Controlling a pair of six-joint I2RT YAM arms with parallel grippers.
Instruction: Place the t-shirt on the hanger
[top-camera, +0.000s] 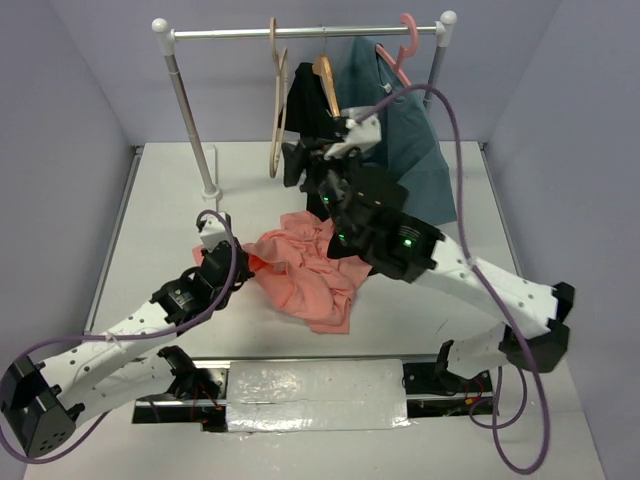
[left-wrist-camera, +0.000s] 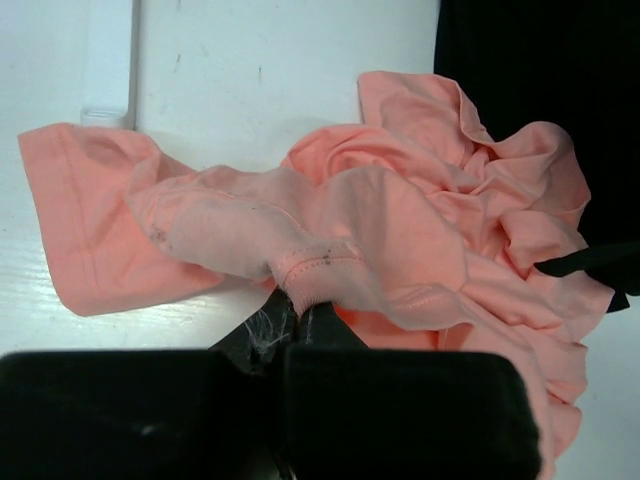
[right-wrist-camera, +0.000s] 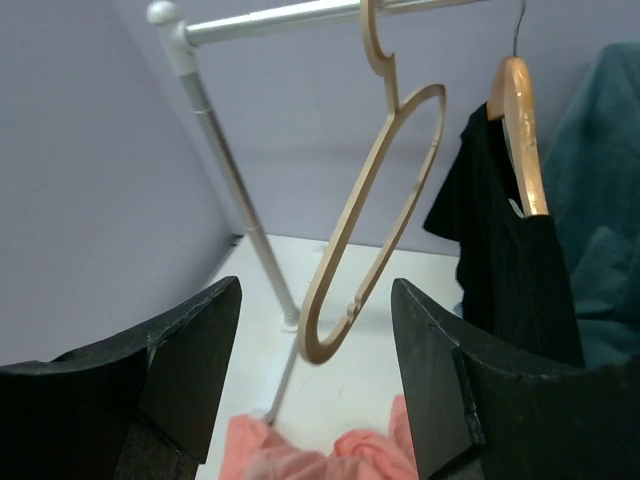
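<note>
The pink T-shirt (top-camera: 310, 280) lies crumpled on the white floor; in the left wrist view its hem (left-wrist-camera: 320, 270) is pinched in my left gripper, which is shut on it. My right gripper is raised high, open and empty, facing an empty pale hanger (right-wrist-camera: 350, 220) that hangs from the rail (right-wrist-camera: 280, 23). In the top view that hanger (top-camera: 277, 110) is just left of the right gripper (top-camera: 310, 158).
A black garment (right-wrist-camera: 480, 200) on a wooden hanger and a teal garment (right-wrist-camera: 605, 140) on a pink hanger (top-camera: 405, 40) hang to the right. The rack's left post (top-camera: 190, 120) stands beside clear floor at the left.
</note>
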